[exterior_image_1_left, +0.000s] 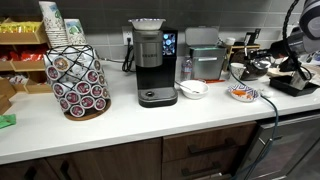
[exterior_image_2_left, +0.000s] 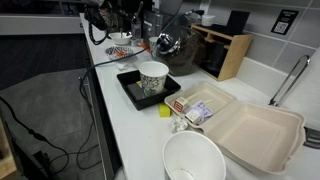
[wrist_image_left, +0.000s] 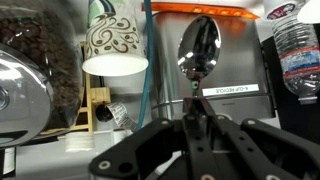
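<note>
A metal spoon (wrist_image_left: 201, 45) points away from me in the wrist view, its handle running down between the fingertips of my gripper. The fingers are closed on that handle, and the spoon's bowl is over a grey metal surface with a printed label (wrist_image_left: 230, 90). In exterior view 1 the arm (exterior_image_1_left: 292, 42) is at the far right edge, above the counter's right end; the spoon is too small to make out there. Only dark arm parts (exterior_image_2_left: 125, 18) appear at the top of exterior view 2.
A swirl-patterned paper cup (wrist_image_left: 114, 42) and a dark-filled glass container (wrist_image_left: 38, 60) are left of the spoon, a water bottle (wrist_image_left: 298, 55) right. Exterior view 2 has a cup (exterior_image_2_left: 153, 72) in a black tray (exterior_image_2_left: 140, 100), a beige tray (exterior_image_2_left: 265, 120) and a white container (exterior_image_2_left: 193, 160).
</note>
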